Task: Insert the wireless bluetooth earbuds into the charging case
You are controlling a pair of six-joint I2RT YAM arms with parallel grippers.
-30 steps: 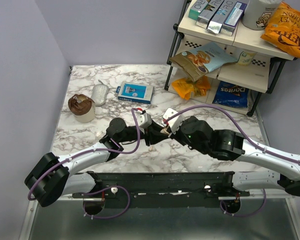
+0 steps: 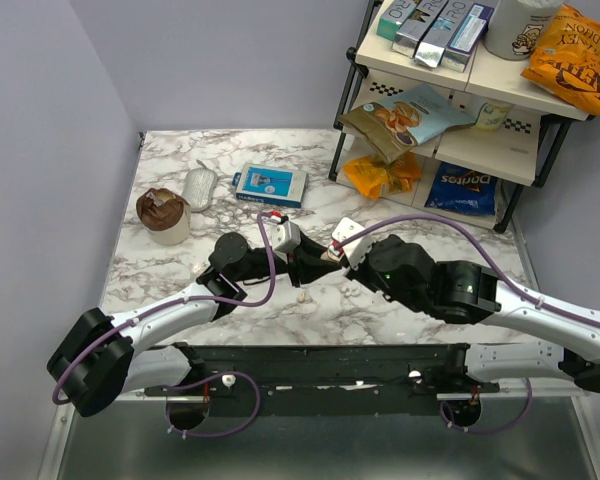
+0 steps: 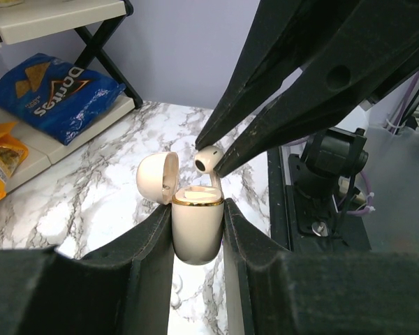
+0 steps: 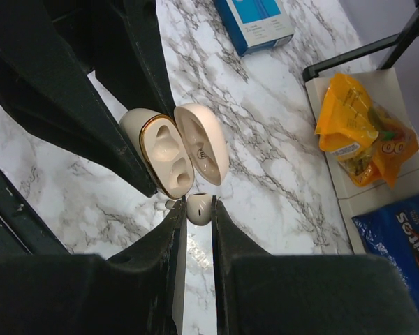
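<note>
My left gripper is shut on the cream charging case [image 3: 197, 234], which has a gold rim and its lid [image 3: 158, 177] open. The right gripper is shut on a small white earbud [image 3: 208, 159], whose stem points down toward the case. In the right wrist view, the case's two hollows [image 4: 169, 144] look empty, and the earbud [image 4: 199, 209] shows just below the case's end. In the left wrist view the earbud is above the case opening, beside the lid; whether stem and case touch, I cannot tell. From the top, both grippers meet above the table, largely hiding these pieces.
A blue-and-white box [image 2: 271, 185], a grey pouch [image 2: 199, 188] and a brown-topped container [image 2: 163, 215] stand at the back left. The snack shelf [image 2: 485, 155] occupies the back right. A small pale item [image 2: 303, 296] lies on the marble table below the grippers.
The right arm has shifted slightly right and toward the front. The left arm has moved very little. Both grippers stay close together over the table.
</note>
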